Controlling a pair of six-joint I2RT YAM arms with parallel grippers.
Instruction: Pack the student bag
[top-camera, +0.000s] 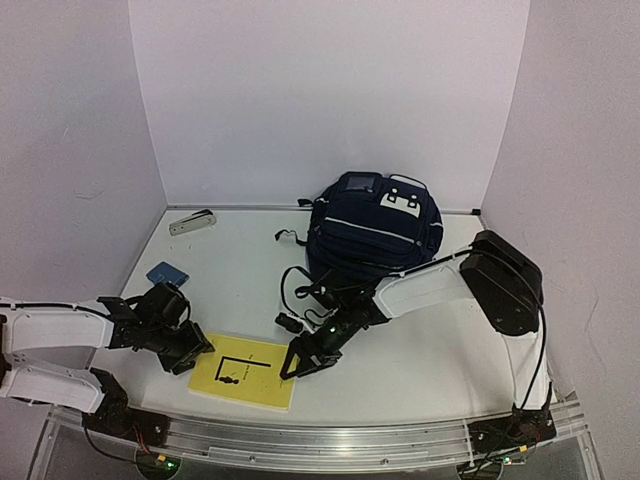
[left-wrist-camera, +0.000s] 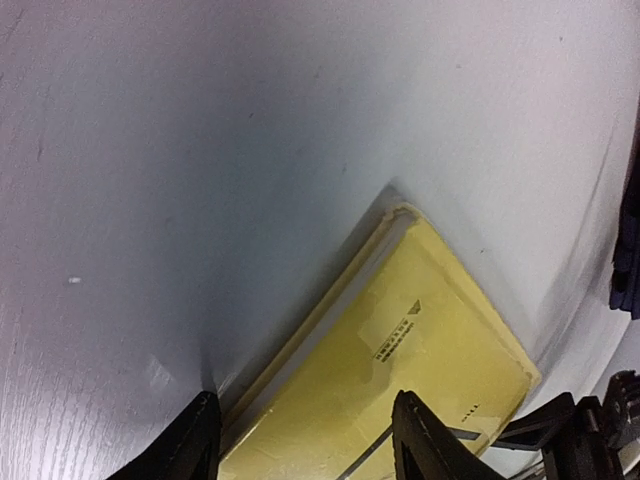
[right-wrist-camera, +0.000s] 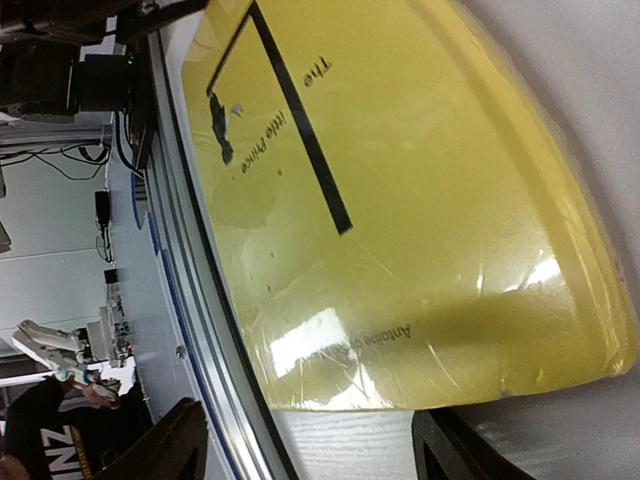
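Note:
A yellow book (top-camera: 247, 373), with "The Little Prince" legible in the right wrist view, lies flat near the table's front edge. At its left end, my left gripper (top-camera: 194, 358) stands open; the left wrist view shows the book's edge and cover (left-wrist-camera: 450, 320) between its spread fingers. My right gripper (top-camera: 298, 366) is at the opposite end, also open, its fingertips (right-wrist-camera: 425, 450) wide apart near the book's edge. Whether either finger touches the book cannot be told. A dark navy backpack (top-camera: 360, 235) stands at the back right.
A stapler (top-camera: 192, 222) lies at the back left, and a small blue item (top-camera: 167, 274) is in front of it, close to the left arm. The right side of the table (top-camera: 430, 360) is otherwise bare. A metal rail (top-camera: 330, 440) runs along the front.

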